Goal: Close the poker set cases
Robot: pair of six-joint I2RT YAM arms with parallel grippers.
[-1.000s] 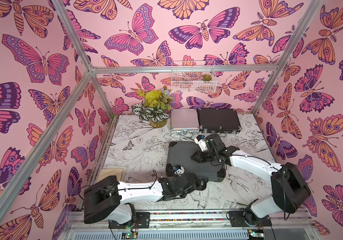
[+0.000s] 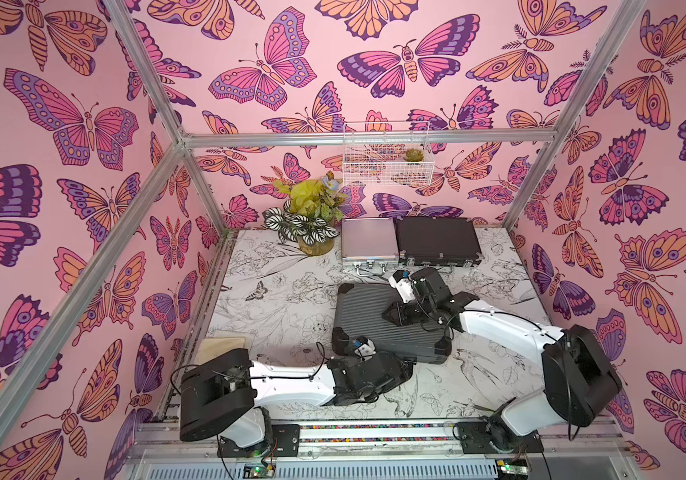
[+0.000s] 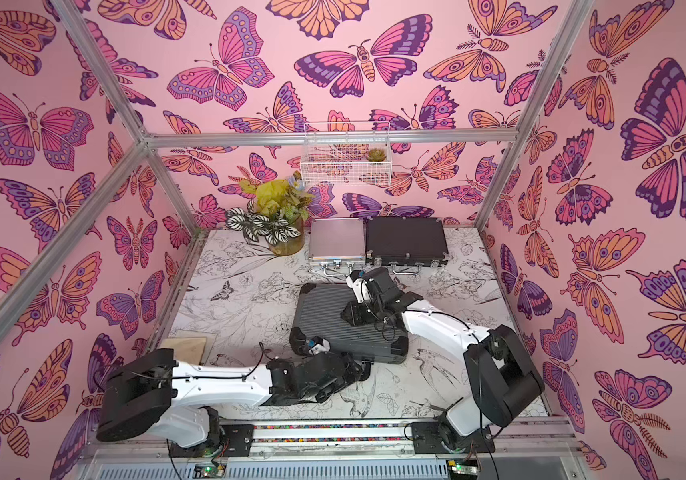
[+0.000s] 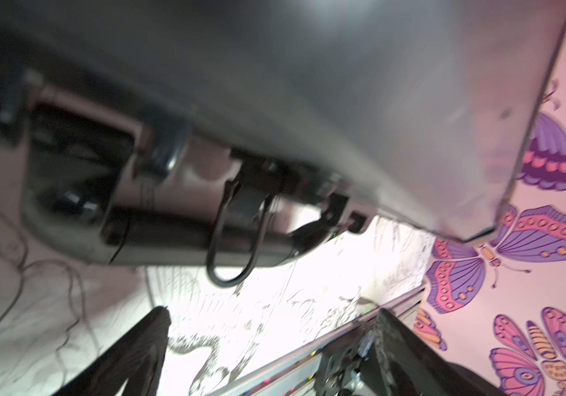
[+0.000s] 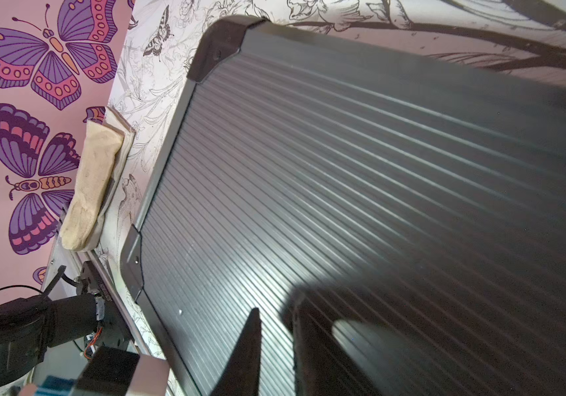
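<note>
A dark ribbed case (image 2: 367, 308) lies flat in mid-table, its lid down. In the left wrist view its front side (image 4: 362, 118) fills the top, with a black handle (image 4: 164, 237) and a latch whose wire loop (image 4: 230, 278) hangs loose. My left gripper is open below that loop, nothing between its fingers. My right gripper points down onto the ribbed lid (image 5: 243, 171); its fingers (image 5: 250, 343) are close together, and no object shows between them. Whether they press on the lid is hard to tell.
At the back stand a silver case (image 2: 369, 238) and a black case (image 2: 439, 238), both with lids down. A potted plant (image 2: 311, 228) is left of them. A folded cloth (image 2: 223, 348) lies at the left edge. The right part of the table is clear.
My left gripper has shifted right and slightly toward the front edge along the case's front side. The right arm and the case have not moved.
</note>
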